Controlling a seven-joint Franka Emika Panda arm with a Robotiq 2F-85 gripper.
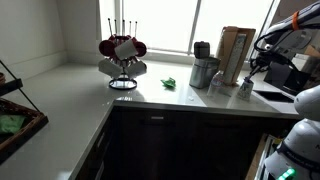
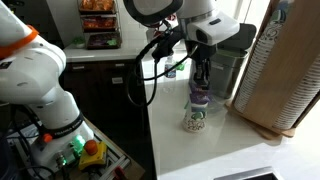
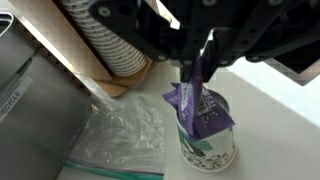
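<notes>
A purple packet is pinched at its top by my gripper, which is shut on it. Beneath the packet stands a white cup with a green leaf pattern, upright on the counter. The packet's lower part overlaps the cup's mouth; how deep it reaches inside cannot be told. From the second exterior view, the purple packet shows right above the cup, under the dark gripper body. The cup looks small at the right end of the counter in the first exterior view.
Close to the cup are a grey bin and a tall ribbed brown holder. A clear plastic bag lies beside the cup. Farther along the counter are a green cloth and a mug rack. A few small items, such as bottles, stand between.
</notes>
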